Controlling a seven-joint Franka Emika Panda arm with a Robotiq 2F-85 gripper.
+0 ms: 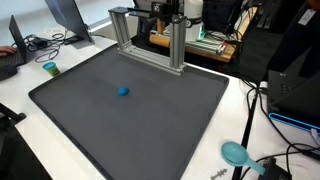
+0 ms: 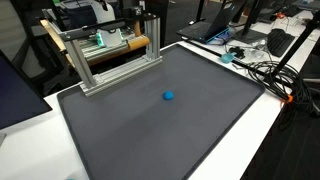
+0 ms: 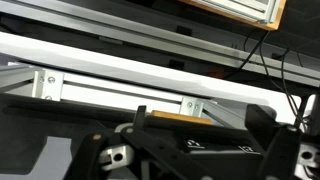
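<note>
A small blue round object [image 1: 123, 91] lies alone on the dark grey mat [image 1: 130, 125]. Exterior view 2 shows the same blue object [image 2: 168, 96] right of the mat's middle, well in front of the metal rack. In the wrist view my gripper is open, its dark fingers wide apart and nothing held between them. Below it are silver rails [image 3: 110, 93] and an orange-brown strip [image 3: 185, 119]; the blue object is out of that view. Dark arm parts show behind the rack in the exterior views, but the fingertips cannot be made out there.
A silver metal rack [image 2: 125, 72] stands at one edge of the mat. A blue-rimmed cup [image 1: 51, 68] sits on the white table near a laptop [image 1: 12, 45]. At the opposite side is a teal round item [image 1: 238, 154] beside black cables. Most of the mat is clear.
</note>
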